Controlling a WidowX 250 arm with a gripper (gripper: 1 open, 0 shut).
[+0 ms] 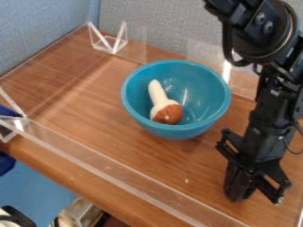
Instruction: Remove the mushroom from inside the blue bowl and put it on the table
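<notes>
Inside the blue bowl [207,97] lies the mushroom, its white stem [157,92] towards the back and its brown cap [167,114] towards the front wall. The bowl stands upright on the wooden table, right of centre. My black gripper [257,197] is low over the table at the right, in front of the bowl and clear of it. Its fingers point down and a little forward. No object shows between them, though dark parts overlap and the gap is hard to read.
Bare table [89,106] spreads left and in front of the bowl. Transparent barriers edge the table, with a white bracket [108,39] at the back left. A grey wall [166,22] rises behind. Beyond the front left edge is a blue area [35,191].
</notes>
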